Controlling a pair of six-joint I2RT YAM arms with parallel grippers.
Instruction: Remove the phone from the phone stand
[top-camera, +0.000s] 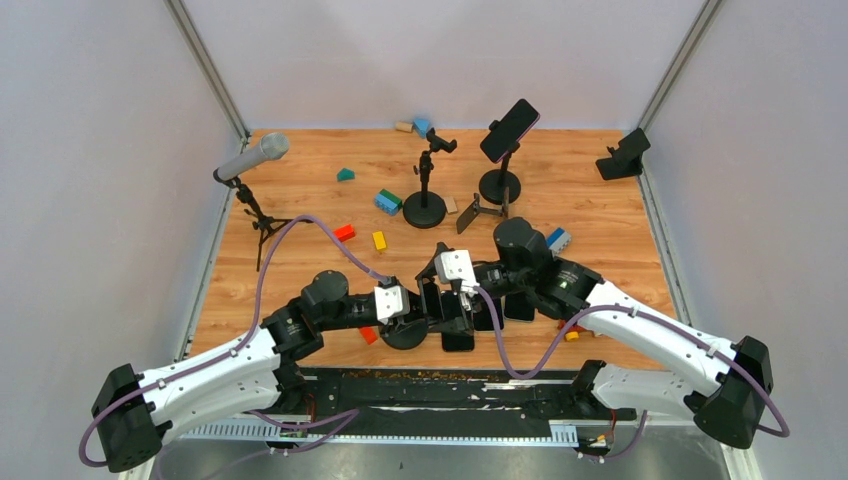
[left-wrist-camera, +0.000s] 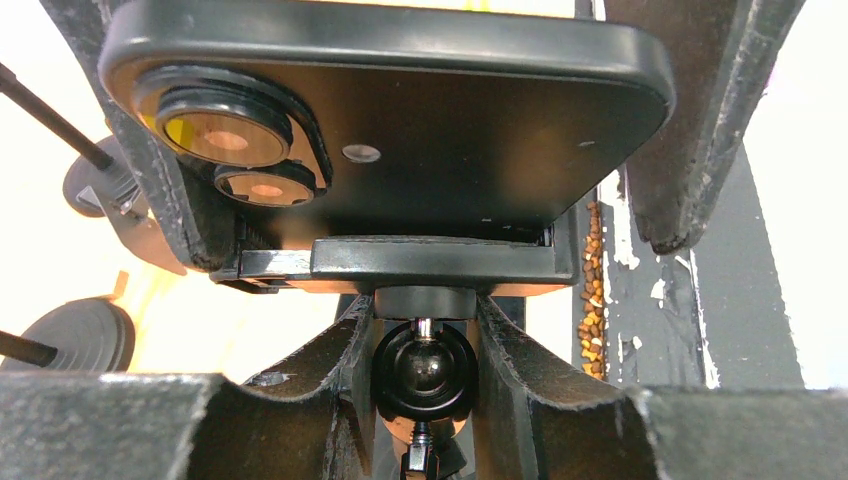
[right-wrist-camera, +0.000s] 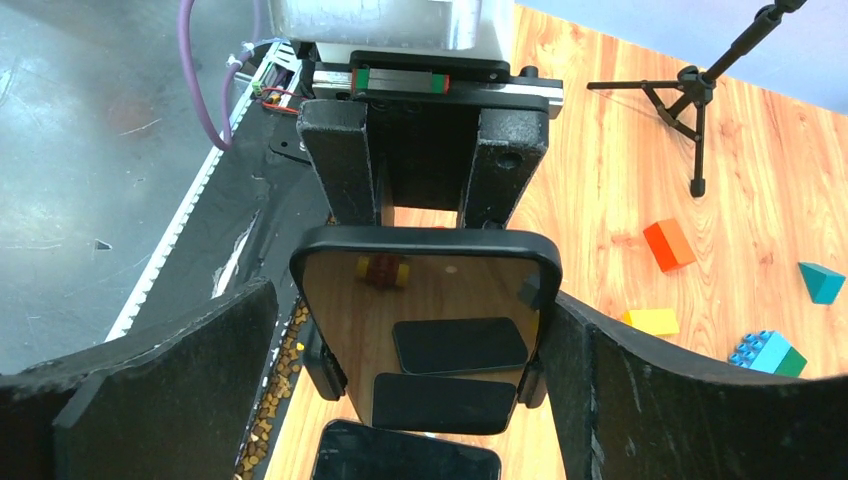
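Observation:
A dark phone (left-wrist-camera: 420, 120) with two camera lenses sits in a stand's clamp (left-wrist-camera: 432, 260). My left gripper is shut on the stand just below the clamp, around its ball joint (left-wrist-camera: 425, 372). My right gripper stands open, its two fingers (right-wrist-camera: 150, 400) (right-wrist-camera: 660, 400) either side of the phone, whose glossy face fills the middle of the right wrist view. In the top view both grippers meet at the front middle, hiding much of the stand and phone.
Several phones (top-camera: 457, 342) lie under the grippers. Behind stand an empty holder (top-camera: 424, 205), another phone on a stand (top-camera: 508, 130), a microphone (top-camera: 262, 150) on a tripod, a dark holder (top-camera: 622, 160) and scattered blocks (top-camera: 379, 240).

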